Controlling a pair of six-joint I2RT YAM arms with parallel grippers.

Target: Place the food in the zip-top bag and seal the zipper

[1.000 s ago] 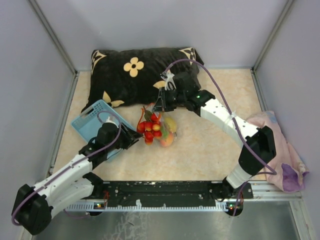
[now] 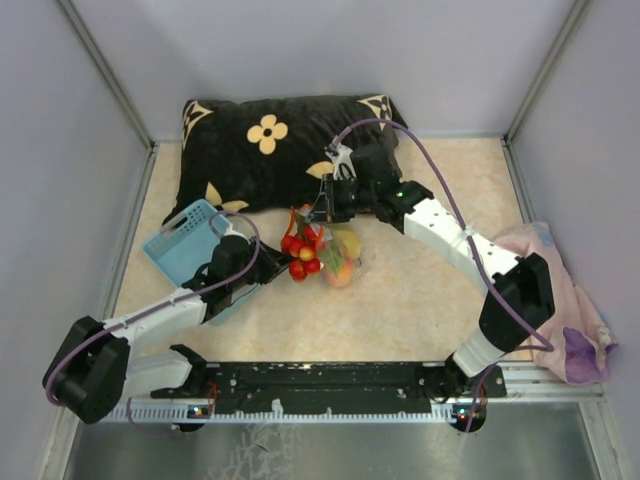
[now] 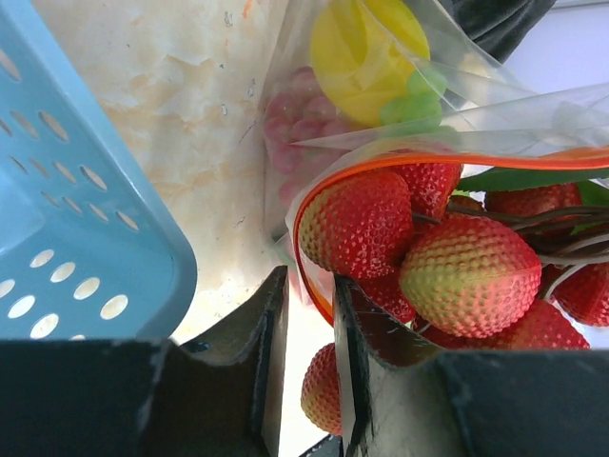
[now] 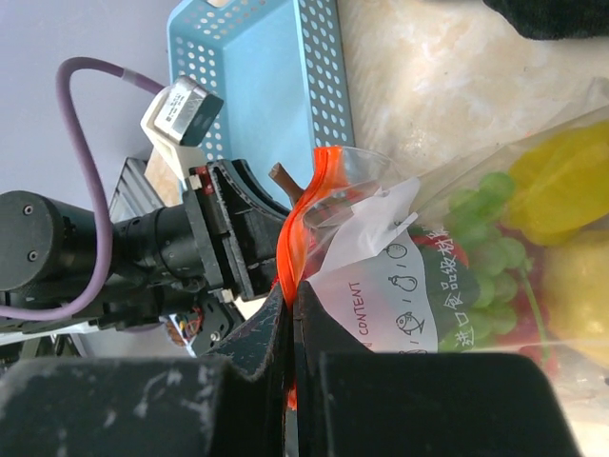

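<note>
The zip bag [image 4: 381,286] lies mid-table, holding a yellow fruit [image 3: 366,57], grapes [image 4: 485,257], a peach [image 2: 338,272] and strawberries [image 3: 466,276], which crowd its orange-edged opening [image 3: 447,160]. My left gripper is part open at the lower edge of that opening, one finger against the rim by the strawberries; a lone strawberry [image 3: 321,390] shows beneath. My right gripper is shut on the bag's orange zipper edge.
A blue plastic basket [image 2: 180,250] sits at the left, partly under my left arm. A black flowered cushion [image 2: 270,160] lines the back. A pink cloth [image 2: 580,330] lies at the right. The front middle table is clear.
My left arm has moved back and right toward the bag's opening. The fruit cluster has shifted slightly. My right arm looks unchanged.
</note>
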